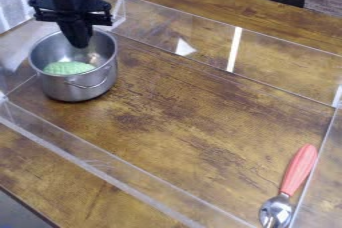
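My black gripper (78, 34) is at the upper left, its tip lowered to the back rim of a steel pot (87, 84), over its opening. It looks shut, with nothing visible between its fingers, though the tip is small in the view. A pale green round item (64, 68) lies inside the pot. An ice cream scoop with a red handle (298, 169) lies at the lower right, far from the gripper.
The wooden table (181, 142) is clear through the middle. Low transparent walls or strips (235, 50) border the work area on several sides, close beside the pot on the left.
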